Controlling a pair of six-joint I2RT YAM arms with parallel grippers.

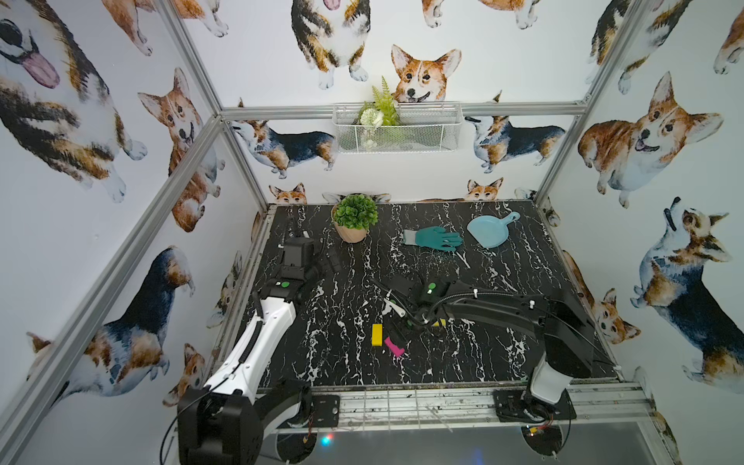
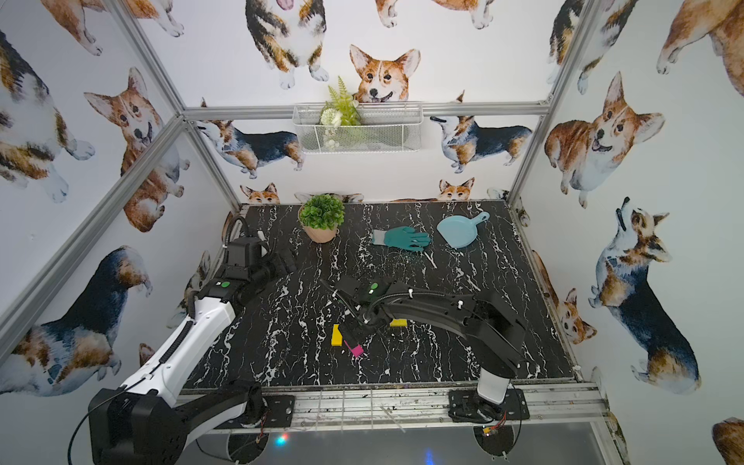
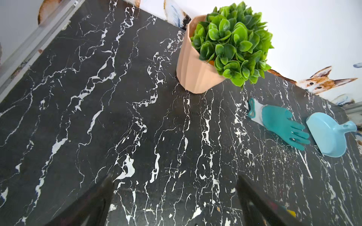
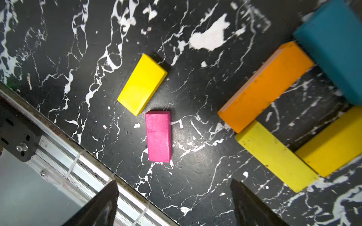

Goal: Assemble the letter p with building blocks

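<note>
A loose yellow block and a pink block lie apart near the front edge. To their right, an orange block, a blue block and two yellow blocks lie together as an outline, partly out of frame. My right gripper is over the blocks, its fingers apart with the pink block seen between them from above. My left gripper stands open at the left of the table, empty, facing the potted plant.
A potted plant, a teal glove and a light blue dustpan lie along the back. The left middle of the black table is clear. A metal rail runs along the front.
</note>
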